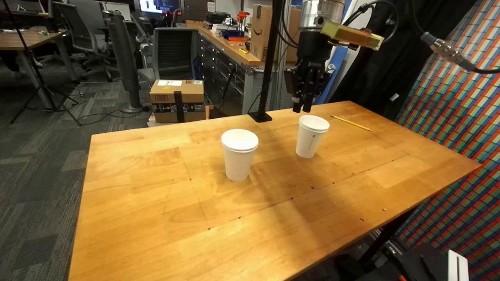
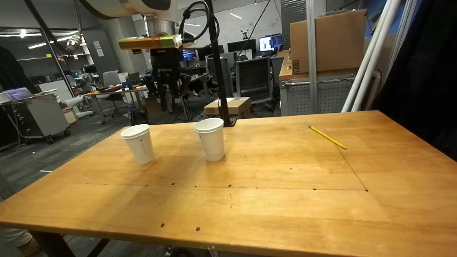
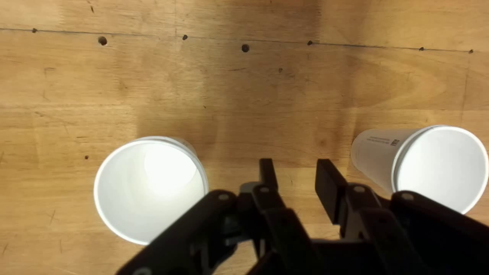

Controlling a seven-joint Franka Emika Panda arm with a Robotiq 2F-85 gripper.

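Two white paper cups stand upright and apart on the wooden table (image 1: pixel 154 201). In exterior view 1 one cup (image 1: pixel 239 157) is near the middle and the other cup (image 1: pixel 310 138) is farther right. My gripper (image 1: pixel 302 110) hangs above the table at the back, higher than the cups. The wrist view has the gripper open, with only bare wood seen between its fingertips. A cup (image 3: pixel 151 192) lies to its left there, its inside empty; the other cup (image 3: pixel 440 169) is to the right, its lower rim partly covered by the finger linkage.
A yellow pencil (image 2: pixel 327 137) lies on the table away from the cups. Behind them, a black post (image 2: pixel 220 77) rises from the table's back edge. The table's front half is clear.
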